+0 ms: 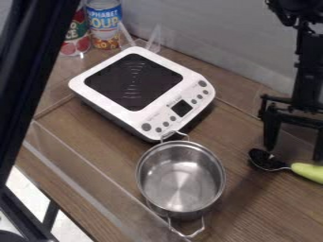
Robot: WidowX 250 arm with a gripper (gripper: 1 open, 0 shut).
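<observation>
My black gripper [293,140] hangs at the right edge, open, above a spoon [263,161] with a yellow-green handle [309,172] lying on the wooden counter. A steel pot [180,180] with two handles stands at the lower middle. Behind it is a white induction cooktop [143,93] with a black plate.
Cans [104,24] stand at the back left beside the wall [214,38]. The counter [252,213] is clear in front of the spoon. A dark post runs down the left edge of the view.
</observation>
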